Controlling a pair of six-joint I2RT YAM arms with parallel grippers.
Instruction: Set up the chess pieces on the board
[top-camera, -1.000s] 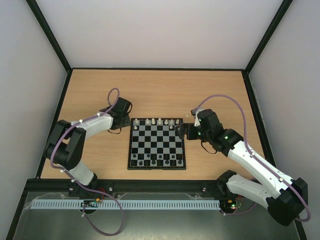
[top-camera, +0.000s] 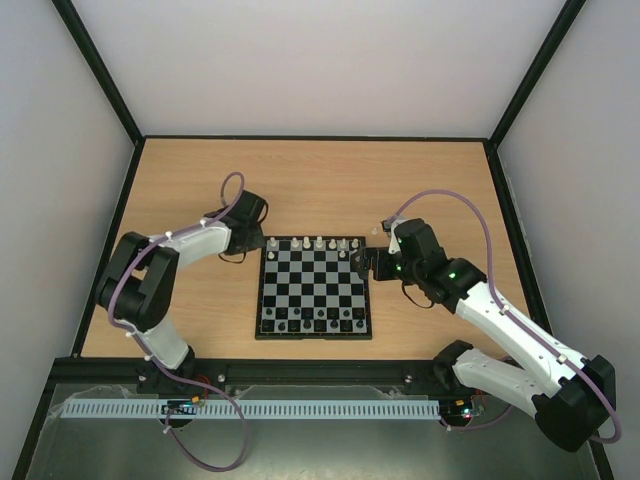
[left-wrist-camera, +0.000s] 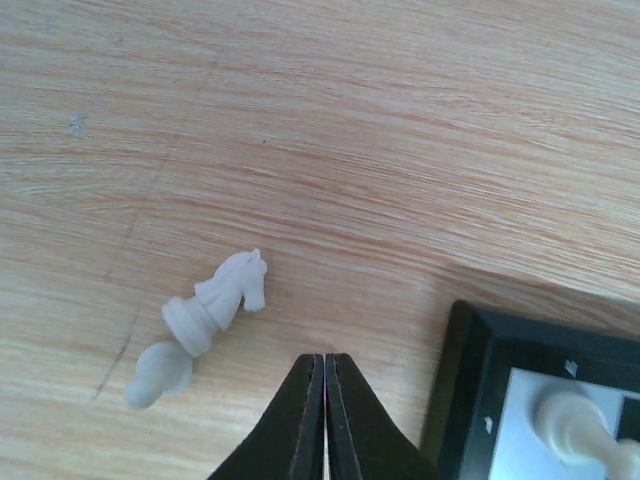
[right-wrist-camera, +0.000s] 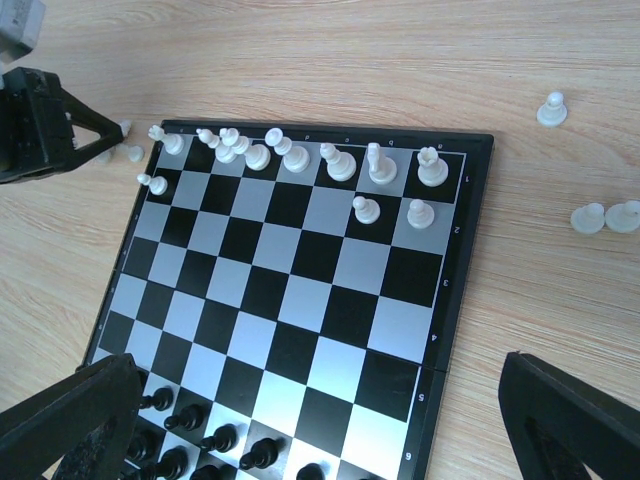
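Shut tip to tip, my left gripper points at the bare wood left of the chessboard (left-wrist-camera: 462, 370), nothing between its fingers. In the left wrist view a white knight (left-wrist-camera: 235, 282) lies on its side, and a smaller white piece (left-wrist-camera: 160, 372) is close by it. A small white piece (right-wrist-camera: 135, 153) shows just outside the left fingertips in the right wrist view; in the left wrist view the shut fingers hide the spot below them. Over the board's right side my right gripper holds its fingers wide apart, empty.
White pieces (right-wrist-camera: 338, 162) stand along the board's far rows, with several squares empty there. Black pieces (right-wrist-camera: 260, 453) fill the near rows. Loose on the wood to the right are a white pawn (right-wrist-camera: 551, 110) and two more white pieces (right-wrist-camera: 588, 219). The board's middle is clear.
The right arm is still.
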